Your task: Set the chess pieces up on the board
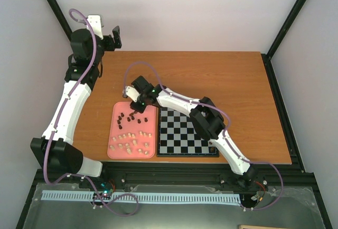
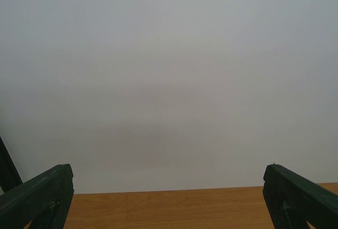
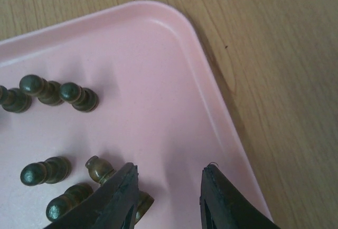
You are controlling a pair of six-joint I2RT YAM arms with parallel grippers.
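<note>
The pink tray [image 1: 119, 134] holds dark pieces in its back half and light pieces in front; the chessboard [image 1: 177, 139] beside it looks empty where visible. My right gripper is over the tray's back corner, part open, with a dark piece [image 3: 101, 170] lying on its side by the left finger and more dark pieces [image 3: 79, 96] to the left. My left gripper is raised at the back left, open and empty, facing the back wall.
The wooden table [image 1: 222, 76] is clear behind the board and to the right. The right arm hangs over part of the board.
</note>
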